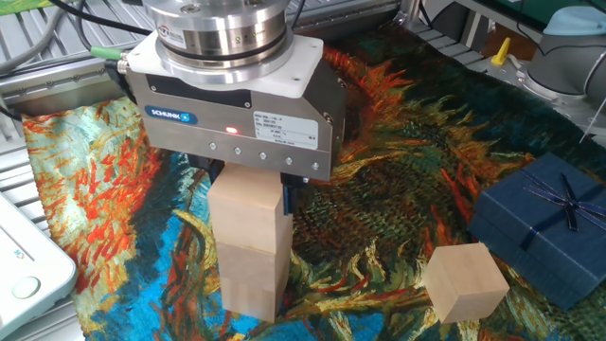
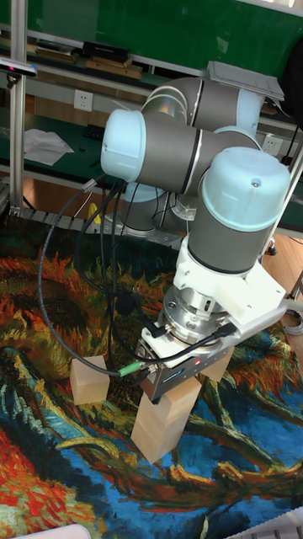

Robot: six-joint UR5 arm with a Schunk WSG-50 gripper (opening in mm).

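Two pale wooden blocks stand as an upright stack: the upper block (image 1: pixel 248 210) rests on the lower block (image 1: pixel 251 281), their faces nearly in line. Over the stack's top is my gripper (image 1: pixel 248 180), pointing down, with its dark fingers (image 1: pixel 289 196) on either side of the upper block. Whether they press on it or leave a slight gap does not show. The other exterior view also has the stack beneath the gripper, but the fingers are hidden there. A separate wooden cube (image 1: pixel 465 283) sits to the right of the stack.
A dark blue ribboned box (image 1: pixel 544 223) stands right of the separate cube. At the left edge is a white device (image 1: pixel 33 270). A painted cloth (image 1: pixel 379 189) covers the table, with free room behind the separate cube. Cables (image 2: pixel 45 306) loop beside the arm.
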